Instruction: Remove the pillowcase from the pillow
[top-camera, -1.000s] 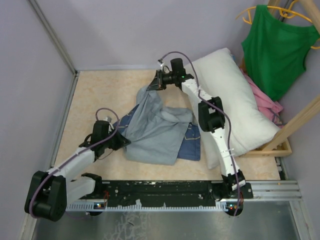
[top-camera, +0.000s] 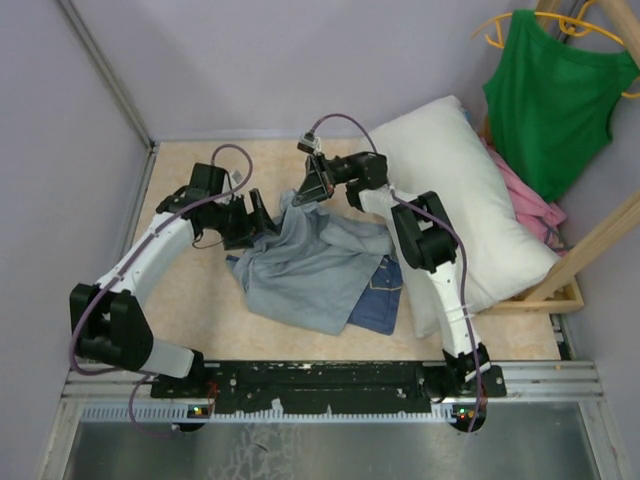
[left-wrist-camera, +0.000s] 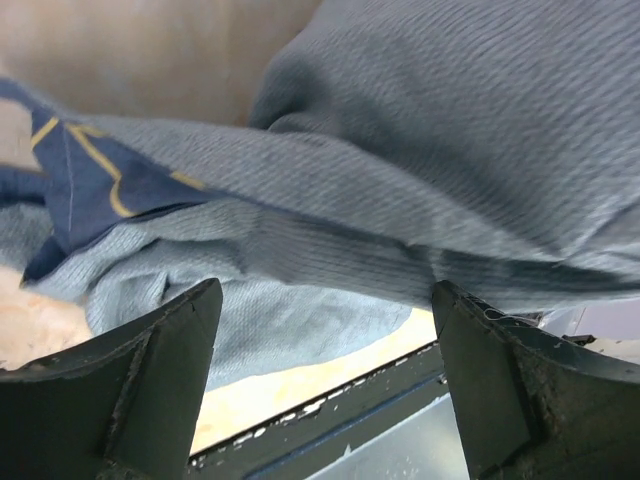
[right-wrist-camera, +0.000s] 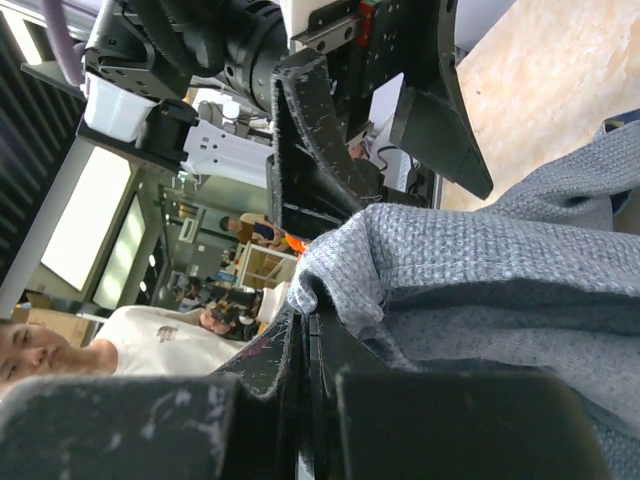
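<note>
A grey-blue cloth, seemingly the pillowcase, lies crumpled in the middle of the table, its back end raised. My right gripper is at that raised end; the right wrist view shows a fold of grey cloth pinched between its shut fingertips. To the left, my left gripper stands open at the cloth's edge. In its wrist view a raised band of cloth stretches across, just beyond the parted fingers. The white pillow leans at the right, with no cover on it.
Dark blue denim lies partly under the cloth. A wooden rack with a green top and pink fabric stands behind the pillow. Bare table shows at the left.
My left gripper has let go of the cloth's near left edge, opened and moved back toward the right gripper. The right gripper rose and moved toward the front, still on the cloth.
</note>
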